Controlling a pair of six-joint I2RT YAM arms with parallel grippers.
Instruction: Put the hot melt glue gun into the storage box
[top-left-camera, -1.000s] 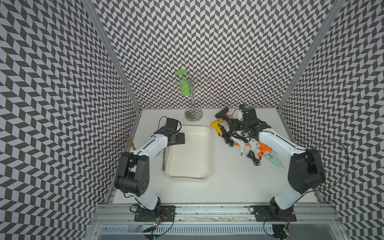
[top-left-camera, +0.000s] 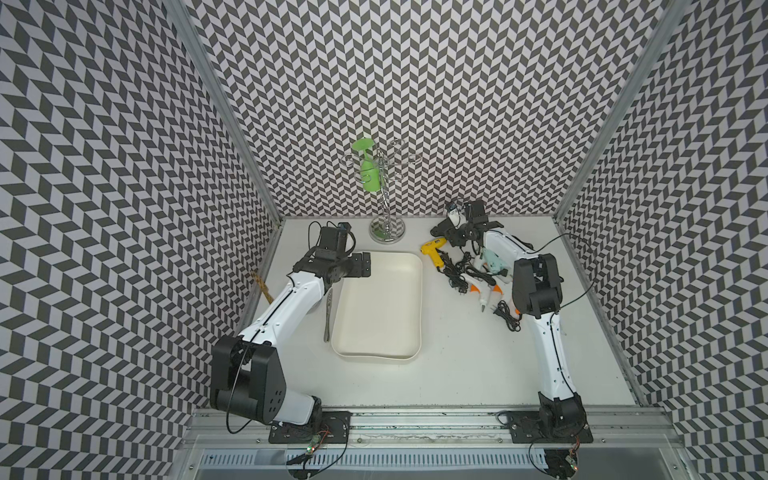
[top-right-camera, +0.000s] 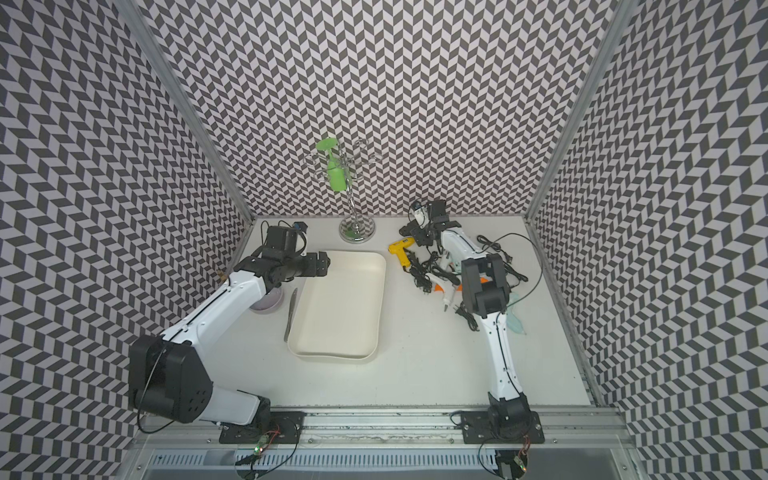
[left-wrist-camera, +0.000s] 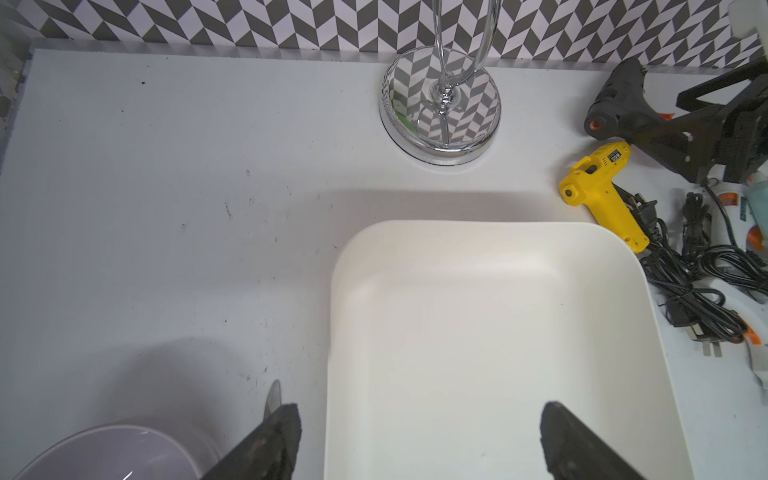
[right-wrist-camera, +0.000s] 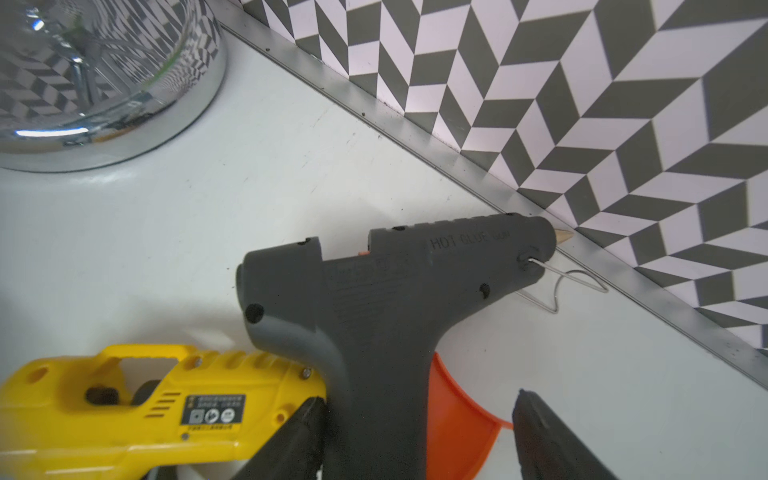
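A dark grey hot melt glue gun lies near the back wall, its nozzle toward the wall. Its handle comes down between the fingers of my right gripper, close to the left finger, with a gap on the right side. That gripper is open. A yellow glue gun touches or lies very near the grey one. The storage box, a cream tray, stands empty mid-table. Over its left rear part, my left gripper hovers open with nothing between its fingers.
Several other glue guns and coiled black cables lie right of the box. Behind it rises a chrome stand bearing a green goblet, hung upside down. A lilac bowl and a thin metal utensil sit to its left. The front table is clear.
My right arm has reached back and left, from beside the grey glue gun to over it. The left arm has shifted slightly backward near the box.
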